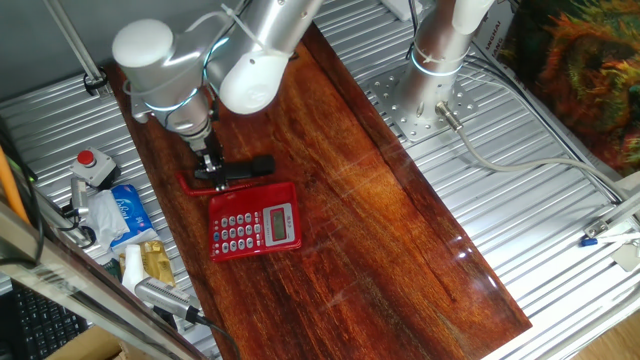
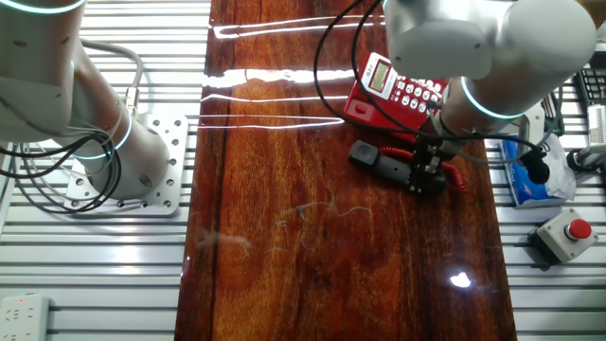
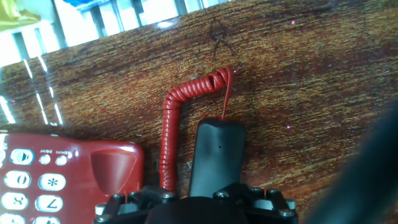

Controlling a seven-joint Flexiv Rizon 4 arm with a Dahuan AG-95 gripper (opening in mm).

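In exterior view 1 a red desk phone (image 1: 254, 222) with a keypad and small display lies on the wooden table. Beside it is its black handset (image 1: 248, 168), resting on or close to the table. From the handset's end runs a coiled red cord (image 3: 169, 127). My gripper (image 1: 217, 178) points down at the handset, toward its cord end. Seen from the wrist, the handset (image 3: 217, 149) stretches out from between the fingers, and their tips are hidden by it or cut off. Whether they press on it cannot be told.
Bare wood (image 1: 350, 240) spreads right of the phone. Off the table's left edge are a red-topped button box (image 1: 92, 166) and a blue packet (image 1: 130, 215). My own arm's base (image 1: 425, 100) stands on the slatted surface at the right.
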